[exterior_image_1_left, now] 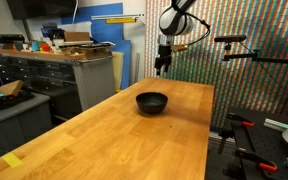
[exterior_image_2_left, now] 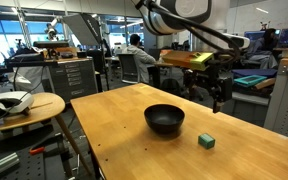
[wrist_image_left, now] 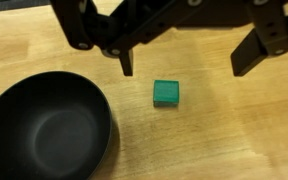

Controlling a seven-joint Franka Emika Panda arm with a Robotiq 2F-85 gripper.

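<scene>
A small green block [exterior_image_2_left: 206,141] lies on the wooden table, beside a round black bowl [exterior_image_2_left: 165,120]. In the wrist view, the block [wrist_image_left: 166,93] shows below the gap between my fingers, with the black bowl [wrist_image_left: 49,128] to its left. My gripper is open, and nothing is between its fingers. It hangs above the table, clear of the block. From exterior view 1, I see the bowl [exterior_image_1_left: 152,103] and the arm beyond it; the block cannot be made out there.
Bare table surface [exterior_image_1_left: 104,130] stretches across the near side in exterior view 1. A dark workbench with drawers [exterior_image_1_left: 44,75] stands behind it. Apart from the bowl and block, the tabletop looks mostly clear.
</scene>
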